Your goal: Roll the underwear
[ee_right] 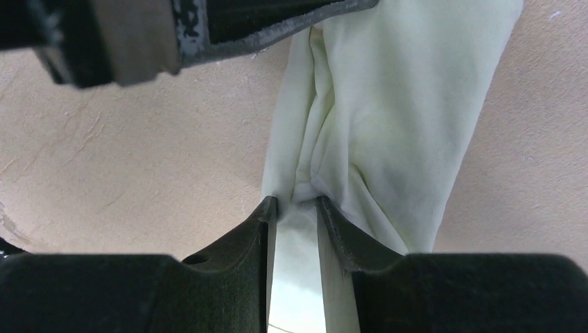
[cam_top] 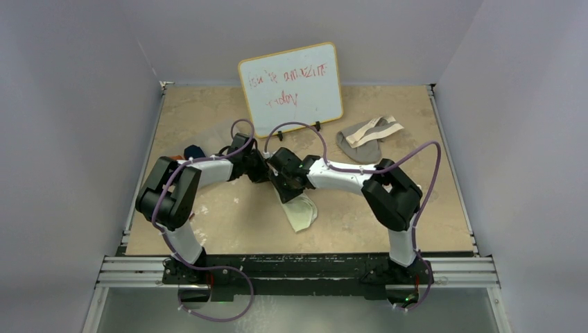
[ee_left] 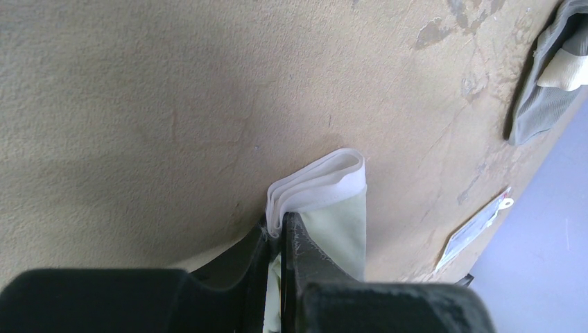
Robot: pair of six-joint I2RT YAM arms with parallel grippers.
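Observation:
The pale underwear [cam_top: 300, 214] lies on the table under both grippers, its long edge folded into narrow layers. My left gripper is shut on its folded waistband end. My right gripper is lower along the same fabric, its tips part open and down on the folds, which show between them; whether they pinch the cloth is unclear. In the right wrist view the cloth [ee_right: 409, 104] is creased along the folded strip.
A whiteboard [cam_top: 291, 90] with red writing stands at the back. A grey-and-cream garment [cam_top: 360, 139] lies back right, and dark items [cam_top: 194, 152] lie at the left. The front of the table [cam_top: 347, 236] is clear.

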